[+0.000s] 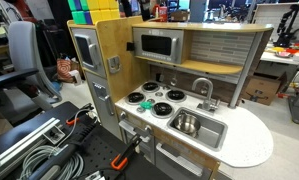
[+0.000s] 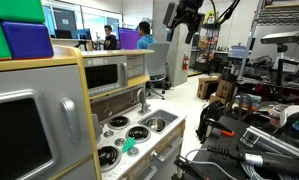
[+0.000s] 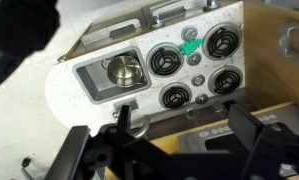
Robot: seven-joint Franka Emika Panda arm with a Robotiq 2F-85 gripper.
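A small metal pot [image 1: 188, 125] stands in the sink [image 1: 211, 132] of a toy kitchen. From above, the wrist view has the same pot [image 3: 124, 70] inside the basin, with the faucet [image 3: 137, 127] beside it. A green object, perhaps a cloth [image 3: 191, 46], lies among the stove burners [image 3: 165, 61]; it also appears as a green patch [image 1: 146, 106] in exterior view 1. My gripper is high above the counter, open, its dark fingers wide apart and nothing between them. It touches neither pot nor green object.
A shelf with a microwave [image 1: 160, 44] overhangs the back of the counter. The tall cabinet [image 1: 93, 54] closes off the stove side. Beyond the sink, the round white surface [image 1: 247, 138] is bare. Cables [image 1: 39, 158] lie near the arm's base.
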